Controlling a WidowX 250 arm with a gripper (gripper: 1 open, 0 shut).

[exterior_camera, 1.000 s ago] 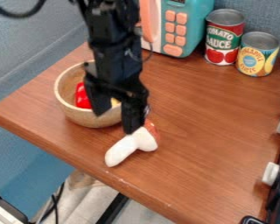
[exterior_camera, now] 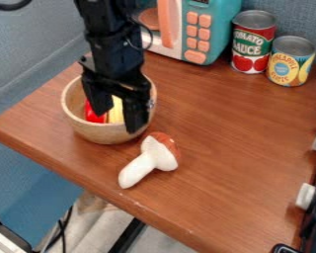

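My black gripper (exterior_camera: 121,97) is over the wooden bowl (exterior_camera: 92,131), its fingers partly hiding what is inside, a red item (exterior_camera: 95,113) and a yellow item (exterior_camera: 116,113). I can't tell whether the fingers hold anything. A toy mushroom (exterior_camera: 143,164) with white stem and red-brown cap lies on the table just to the lower right of the bowl, apart from the gripper.
A teal toy microwave (exterior_camera: 197,35), a tomato sauce can (exterior_camera: 252,44) and a yellow-labelled can (exterior_camera: 291,61) stand at the back right. A black object with white knobs (exterior_camera: 308,222) is at the right edge. The middle-right table is clear.
The gripper has moved up and left, away from the mushroom and further over the bowl. The mushroom looks unmoved.
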